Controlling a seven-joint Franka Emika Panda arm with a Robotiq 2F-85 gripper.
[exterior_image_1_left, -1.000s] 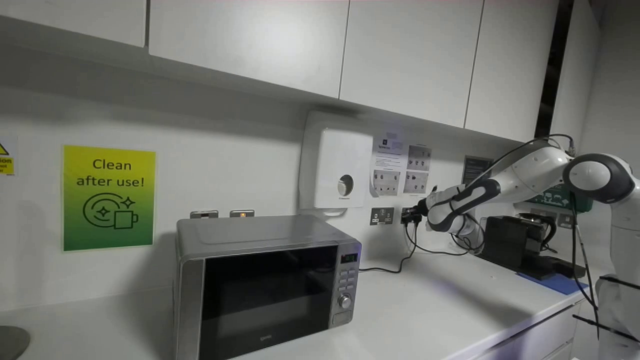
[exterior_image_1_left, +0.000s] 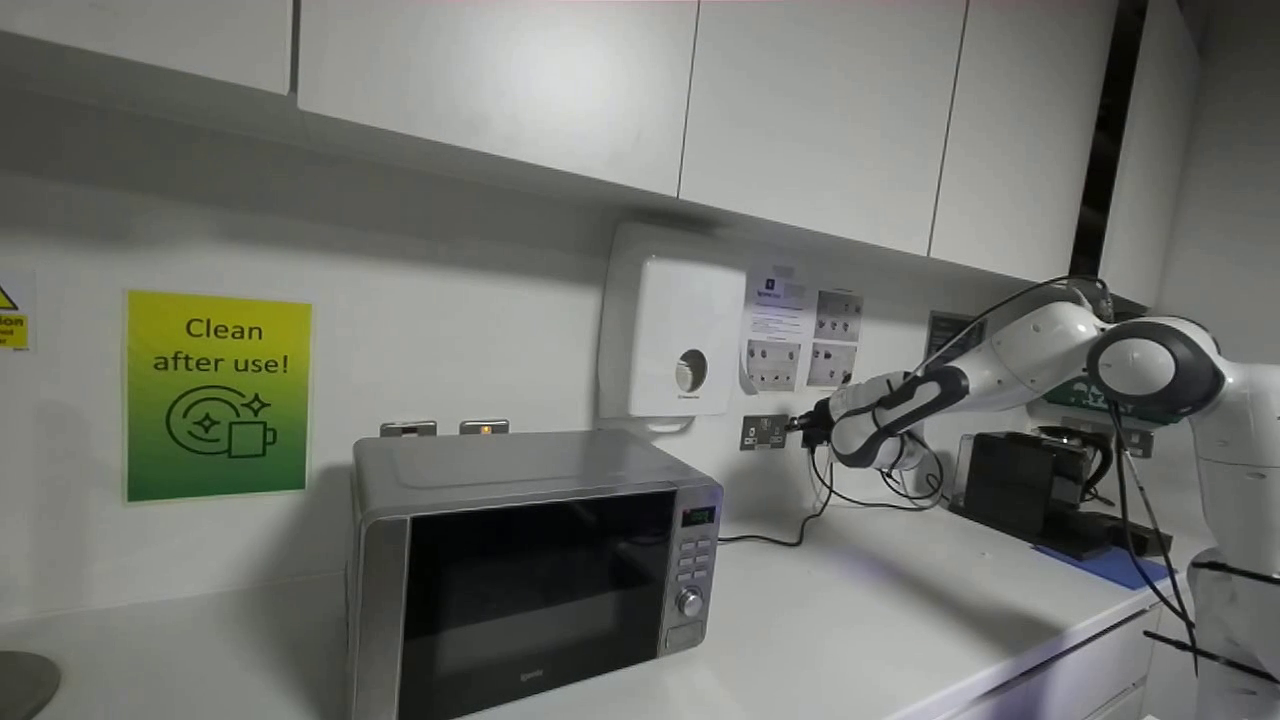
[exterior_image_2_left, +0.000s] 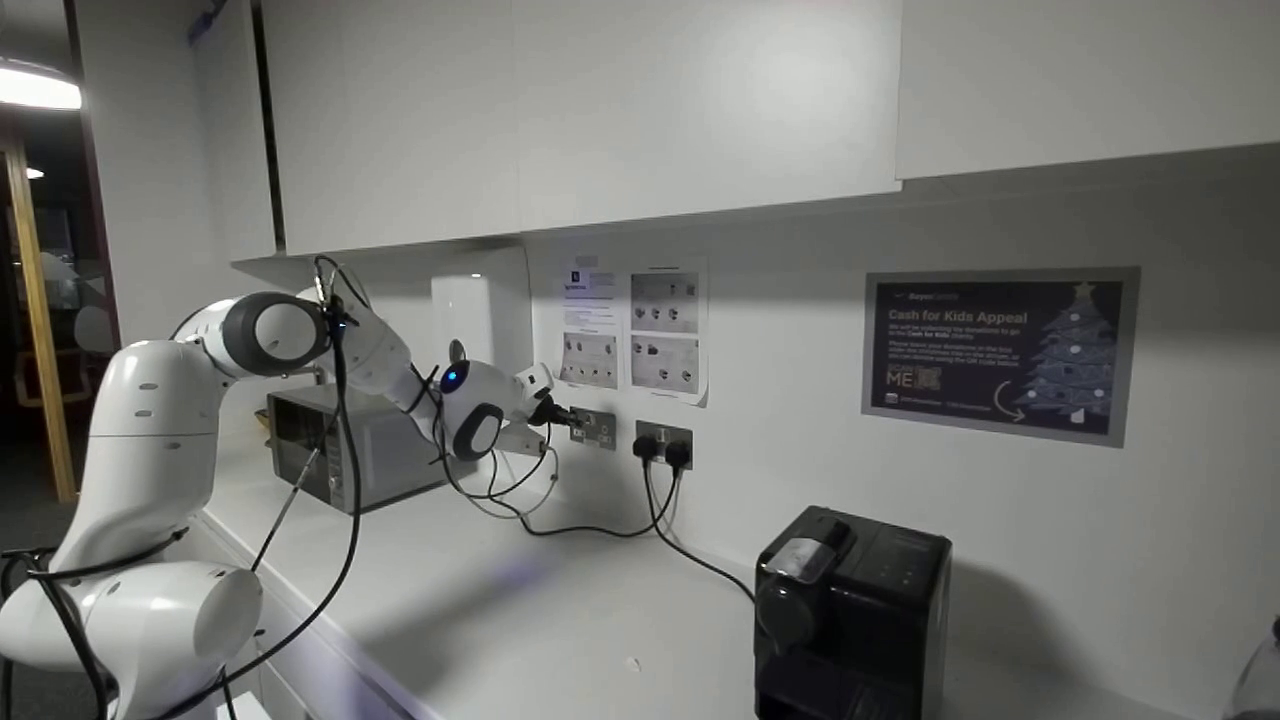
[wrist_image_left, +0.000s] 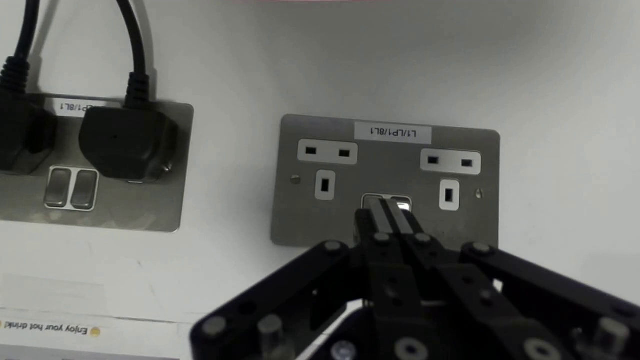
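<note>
In the wrist view my gripper is shut, its two fingertips side by side with nothing showing between them. The tips lie over the rocker switches (wrist_image_left: 400, 204) of a double wall socket (wrist_image_left: 387, 162) with no plugs in it, and they partly cover those switches. Whether they touch is hard to tell. In exterior view 1 the gripper (exterior_image_1_left: 794, 424) points at the same socket (exterior_image_1_left: 761, 433) on the back wall. From the other side, the gripper (exterior_image_2_left: 573, 419) is close to that socket plate (exterior_image_2_left: 593, 428).
Beside it, a second socket (wrist_image_left: 120, 213) holds two black plugs (wrist_image_left: 123, 141), with cables trailing to the worktop. A microwave (exterior_image_1_left: 540, 576) and a black coffee machine (exterior_image_2_left: 854, 612) stand on the counter. Wall cabinets (exterior_image_1_left: 828, 120) overhang the arm; the middle of the worktop is clear.
In exterior view 1 the arm has moved left and toward the wall. The gripper was near the plugged socket and is now by the socket without plugs.
</note>
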